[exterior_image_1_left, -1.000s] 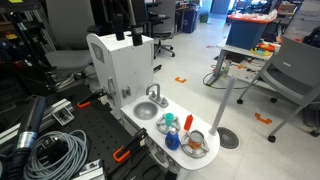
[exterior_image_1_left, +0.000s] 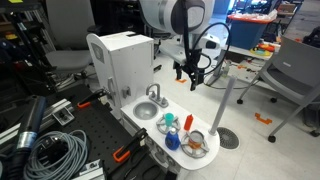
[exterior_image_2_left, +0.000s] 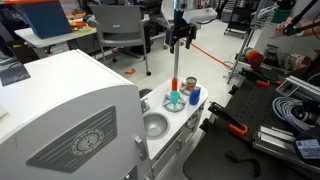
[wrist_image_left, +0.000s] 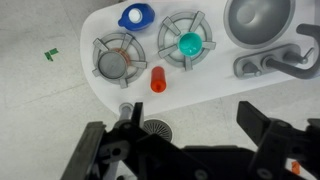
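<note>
My gripper (exterior_image_1_left: 190, 78) hangs in the air above the toy kitchen counter, its fingers open and empty. In the wrist view its two dark fingers (wrist_image_left: 98, 150) spread wide apart. Below on the white counter, a small red cylinder (wrist_image_left: 158, 80) stands between two grey burners. A teal cup (wrist_image_left: 190, 44) rests on one burner, and a copper-coloured pot (wrist_image_left: 113, 64) on the other. The blue bottle (wrist_image_left: 136, 15) stands near both burners, toward the counter's opposite edge; it also shows in exterior view 1 as a blue bottle (exterior_image_1_left: 173, 140).
A sink (wrist_image_left: 258, 18) with a tall faucet (wrist_image_left: 290, 60) lies at one end of the counter. The white cabinet (exterior_image_1_left: 120, 62) rises beyond it. A grey post (exterior_image_1_left: 221, 102) stands behind the counter. Red-handled clamps (exterior_image_1_left: 130, 148) and coiled cable (exterior_image_1_left: 58, 158) lie on the dark table.
From over the white cabinet, my gripper has swung right and come lower, now above the counter's back side. The counter items have stayed where they were.
</note>
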